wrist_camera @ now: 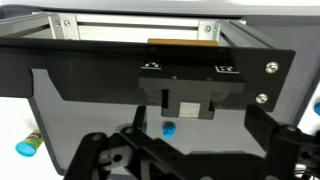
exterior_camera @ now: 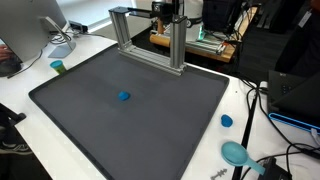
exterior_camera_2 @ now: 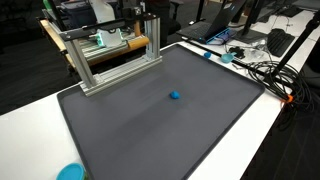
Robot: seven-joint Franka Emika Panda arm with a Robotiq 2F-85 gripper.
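Observation:
In the wrist view my gripper stands open, its dark fingers wide apart. A black bar with a small grey block (wrist_camera: 188, 98) lies across the view in front of them; I cannot tell whether they touch. The bar belongs to a metal frame (exterior_camera: 150, 55) at the board's edge, also visible as a frame (exterior_camera_2: 120, 75) in the second exterior view. A small blue object (exterior_camera: 123, 96) lies alone on the dark board; the second exterior view shows this blue object (exterior_camera_2: 174, 95) too. The fingertips are not clear in either exterior view.
A green and yellow can (exterior_camera: 57, 67) stands beyond the board's far left corner. To the right lie a blue disc (exterior_camera: 226, 121) and a teal round piece (exterior_camera: 237, 154) on the white table, with black cables nearby. Most of the dark board (exterior_camera_2: 150, 130) is bare.

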